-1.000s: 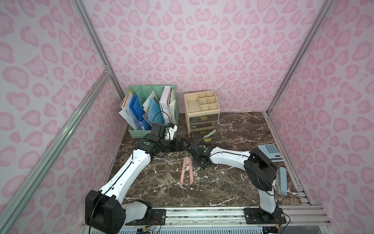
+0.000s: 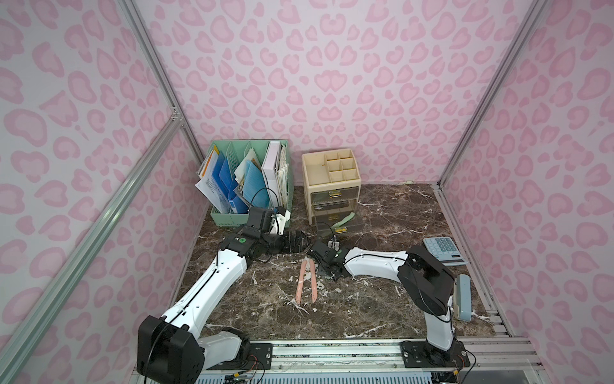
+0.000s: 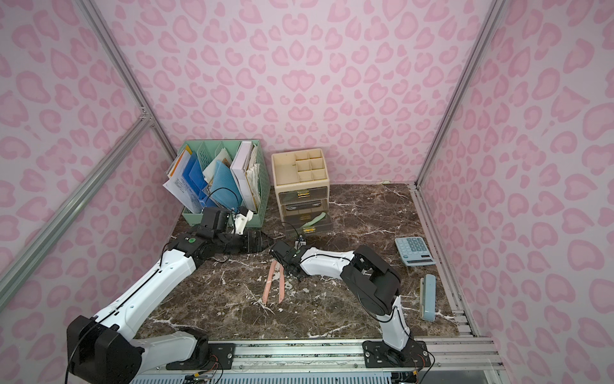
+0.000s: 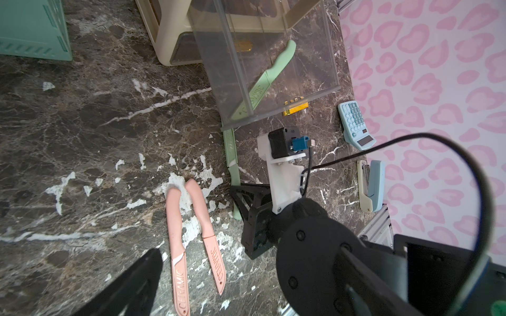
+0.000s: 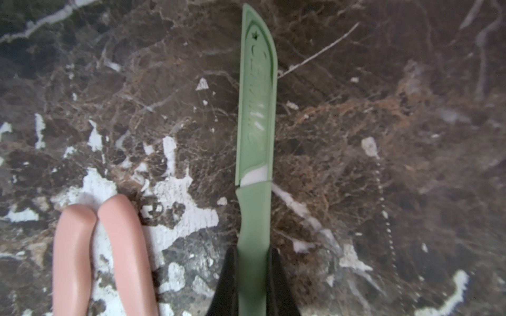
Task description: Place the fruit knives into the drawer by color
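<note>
A green sheathed fruit knife [image 5: 255, 105] lies on the marble table, with my right gripper straddling its handle, one finger on each side; I cannot tell whether they grip it. Another green knife [image 4: 263, 84] lies inside the pulled-out lower drawer [image 4: 320, 79] of the beige organizer. Two pink knives [image 4: 210, 247] lie side by side left of the right gripper, handles toward the back. My left gripper [image 2: 291, 242] hangs open above the table, left of the right one and in front of the organizer.
A green file box [image 2: 224, 217] stands at the back left. A calculator [image 2: 442, 249] and a blue stapler [image 2: 463, 294] lie along the right edge. The left front and back right of the table are mostly clear.
My left gripper has moved slightly down and forward. The right gripper has shifted slightly over the table.
</note>
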